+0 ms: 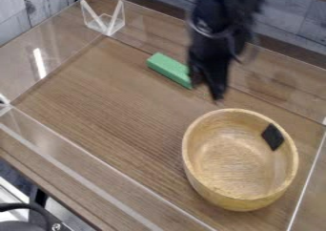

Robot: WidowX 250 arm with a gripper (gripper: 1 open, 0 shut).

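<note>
My gripper [204,73], dark and blurred, hangs over the upper middle of the table, just right of a green block [170,69] lying on the wood. It looks shut, with nothing visible between its fingers, though the blur hides detail. A round pale wooden bowl [234,166] sits at the lower right, with a small black object [273,136] at its right rim.
A clear wire-like holder [105,15] stands at the back left. The left and middle of the wooden table [102,111] are otherwise bare. A wall runs along the back.
</note>
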